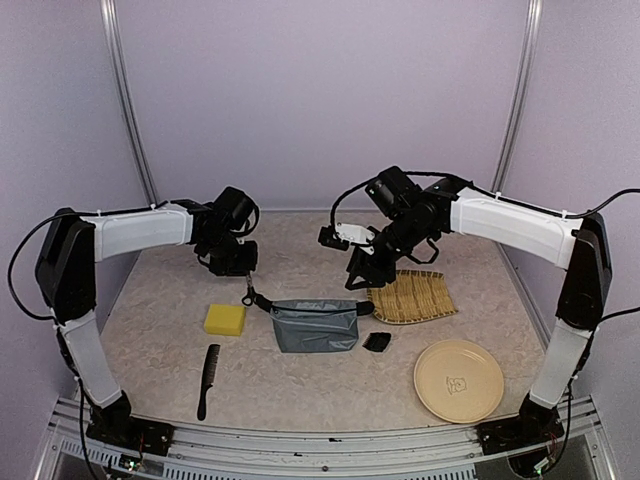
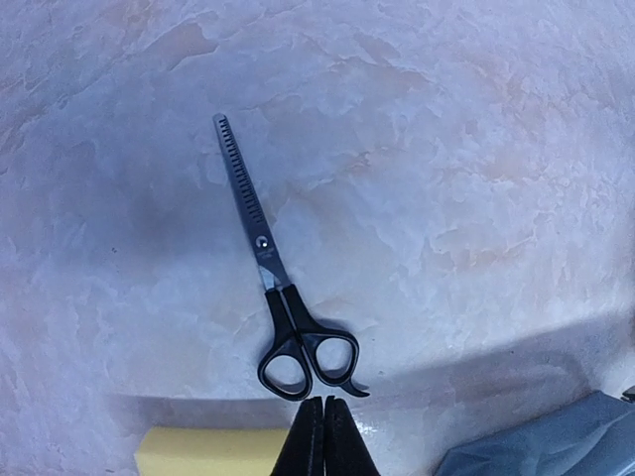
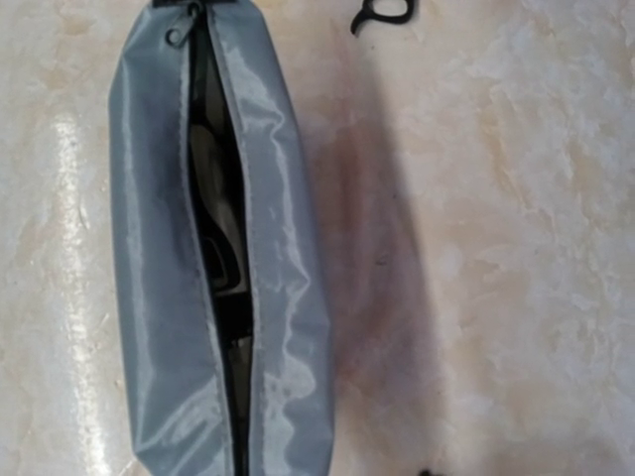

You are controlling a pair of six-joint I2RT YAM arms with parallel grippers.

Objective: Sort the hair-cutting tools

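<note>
Black-handled thinning scissors [image 2: 246,198] lie flat on the table in the left wrist view, blades pointing away and both finger loops near the bottom. My left gripper is shut, with nothing between its fingers; the scissors lie outside them. From the top, this gripper [image 1: 235,274] hangs over the table at the left and hides most of the scissors. The grey zip pouch [image 3: 288,248] gapes along its zipper, with dark shapes inside that are hard to identify. My right gripper [image 1: 360,284] hovers by the pouch; its fingers are too unclear to judge. A black comb [image 1: 208,382] lies front left.
A yellow sponge [image 1: 225,320] sits between the left gripper and the comb. Right of the pouch are a small black item [image 1: 377,342], a woven bamboo mat [image 1: 415,297] and a round beige plate [image 1: 458,355]. Bare table surrounds the comb.
</note>
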